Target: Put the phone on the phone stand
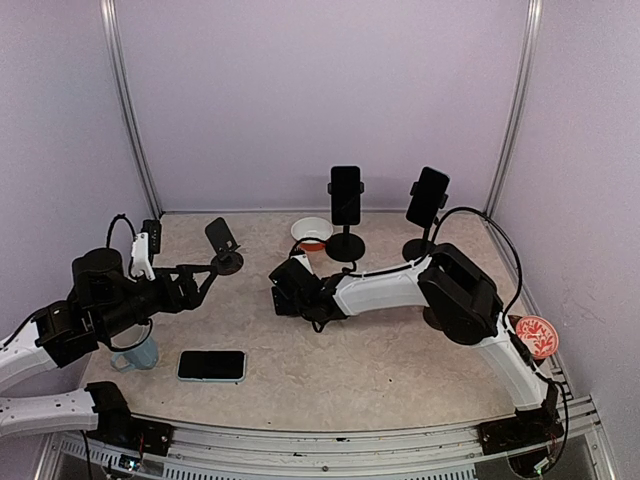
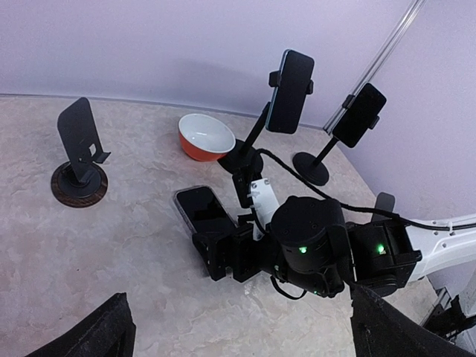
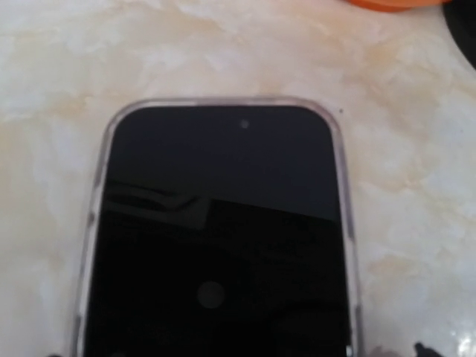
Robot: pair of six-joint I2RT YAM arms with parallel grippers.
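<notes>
A black phone in a clear case (image 3: pixel 216 230) lies flat on the table directly beneath my right gripper (image 1: pixel 285 300), which is open low over it (image 2: pixel 223 253); in the top view that phone is hidden by the gripper. A second phone (image 1: pixel 211 365) lies at the front left. An empty stand (image 1: pixel 222 240) (image 2: pixel 78 141) stands left of centre at the back. Two taller stands hold phones (image 1: pixel 346 195) (image 1: pixel 428 197). My left gripper (image 1: pixel 190 285) hangs open at the left, short of the empty stand.
A red-white bowl (image 1: pixel 311 230) sits at the back. A blue mug (image 1: pixel 140 350) is at the left, a red patterned round item (image 1: pixel 535 335) at the right edge. Another dark stand base (image 1: pixel 433 316) is partly behind the right arm. The front middle is clear.
</notes>
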